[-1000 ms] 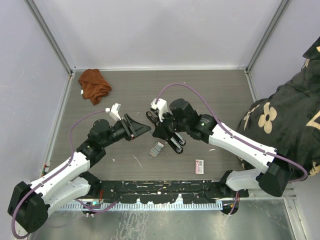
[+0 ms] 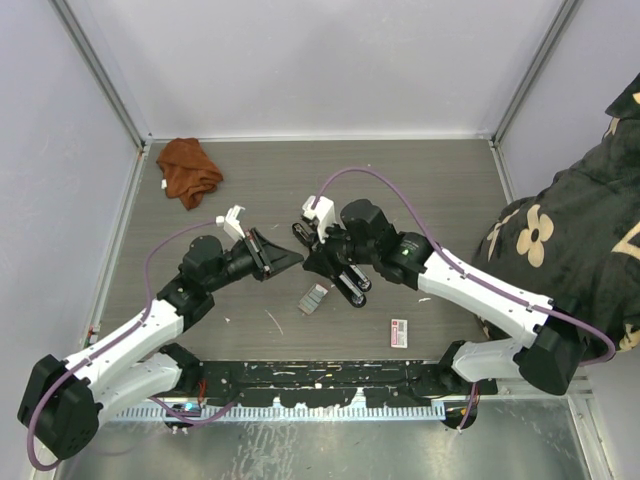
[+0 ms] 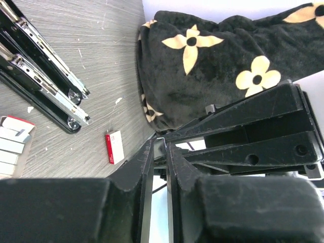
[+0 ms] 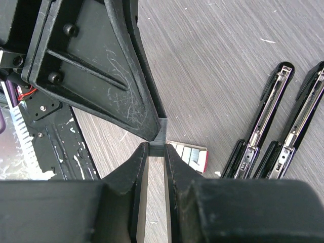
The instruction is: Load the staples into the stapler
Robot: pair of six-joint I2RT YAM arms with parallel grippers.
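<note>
Two black staplers (image 4: 266,116) lie side by side, opened, their metal channels facing up; from above, my right arm covers their middle. A short grey staple strip (image 4: 157,150) is gripped by my right gripper, which is shut on it above the table. My left gripper meets it tip to tip. The strip's other end reaches between the left fingertips, which stand close together with a narrow gap; whether they clamp it, I cannot tell. Below lies an open box of staple strips (image 2: 313,298).
A small red and white box (image 2: 399,333) lies at the front right. A brown cloth (image 2: 189,172) is at the back left, and a dark flowered fabric (image 2: 560,230) bulges in on the right. The back middle of the table is clear.
The left arm has crept slightly to the right, toward the right gripper. The right arm, staplers and boxes look unmoved.
</note>
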